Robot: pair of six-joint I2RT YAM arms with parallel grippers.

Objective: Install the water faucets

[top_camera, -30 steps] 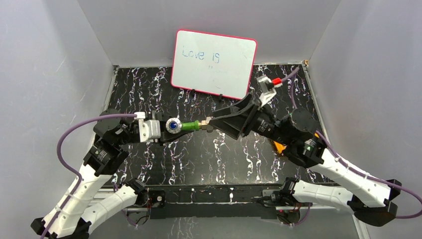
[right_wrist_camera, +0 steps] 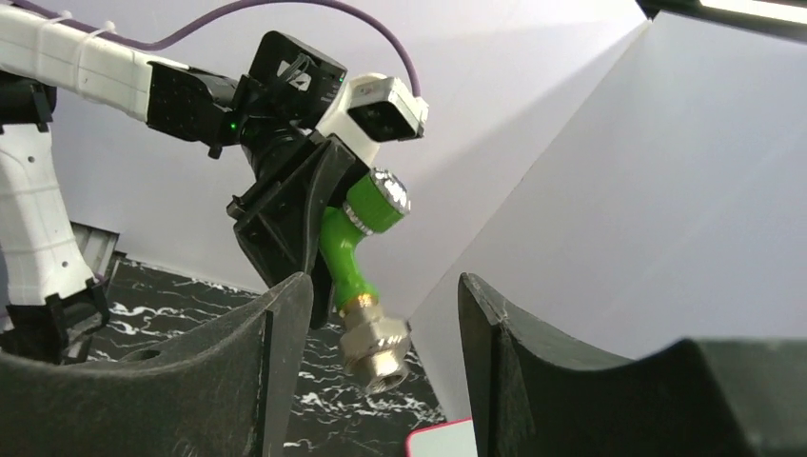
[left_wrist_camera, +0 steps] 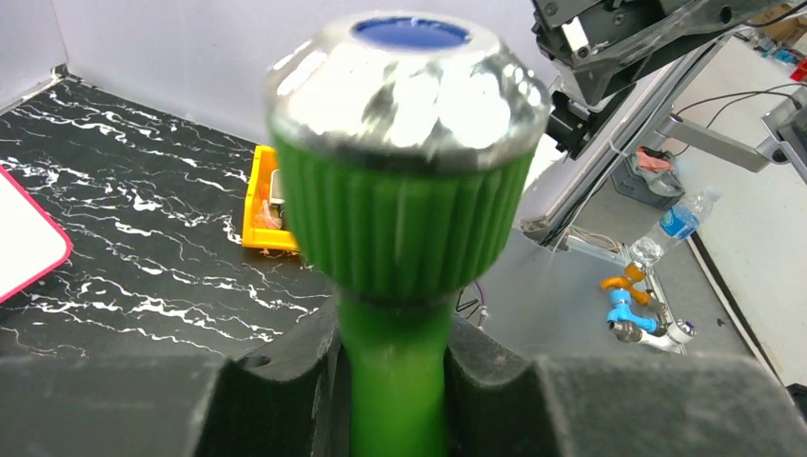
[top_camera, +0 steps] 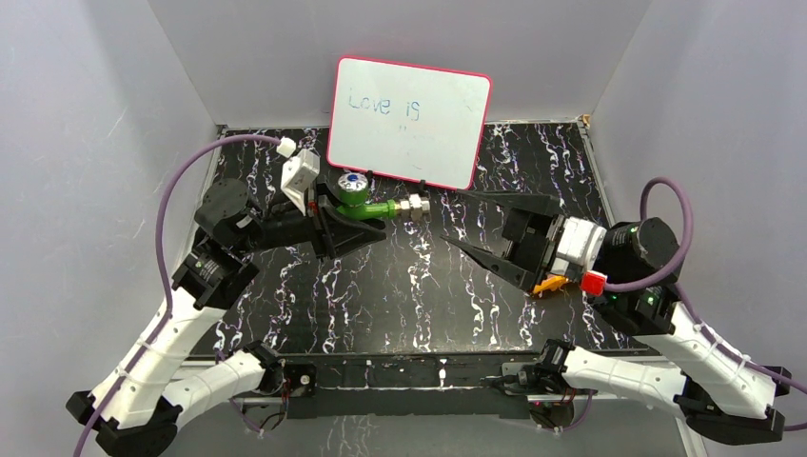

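Observation:
A green faucet (top_camera: 373,210) with a chrome, blue-centred knob (top_camera: 353,185) is held in the air by my left gripper (top_camera: 373,228), which is shut on its body. Its metal nut end (top_camera: 415,208) points right, toward my other arm. Seen close in the left wrist view, the ribbed green handle (left_wrist_camera: 400,214) rises from between the dark fingers. My right gripper (top_camera: 451,216) stands open just right of the nut, apart from it. In the right wrist view, the hex nut (right_wrist_camera: 376,343) shows beyond the gap between the parted fingers, with nothing gripped there.
A whiteboard (top_camera: 409,119) with a red edge leans at the back of the black marbled table (top_camera: 400,305). A yellow bin (top_camera: 549,285) lies partly under the right arm. The table's middle is bare.
My right gripper was closed round the faucet's nut end; it has opened and backed off to the right. The left gripper has turned and shifted slightly up and right, faucet included.

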